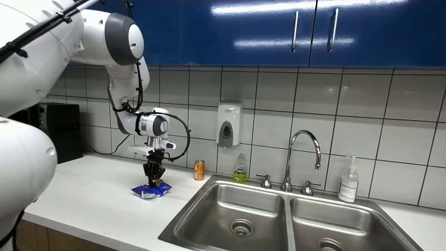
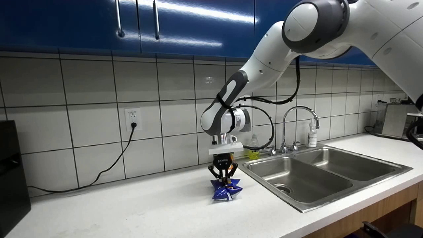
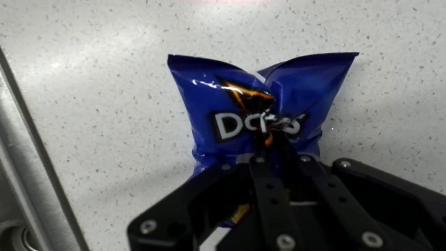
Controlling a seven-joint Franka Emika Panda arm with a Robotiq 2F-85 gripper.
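Observation:
A blue Doritos bag lies on the white counter, its middle creased inward and its two far corners spread apart. From above, my gripper has its fingers drawn close together, with a fold of the bag pinched between them. The near part of the bag is largely hidden under the black finger linkages in the wrist view. Both exterior views show the bag low at the counter surface, directly beneath the upright gripper; whether any of it is clear of the counter I cannot tell.
An orange can stands behind and right of the bag. Farther right are a steel double sink, a faucet and a dish soap bottle. The counter left of the bag is clear up to a black appliance.

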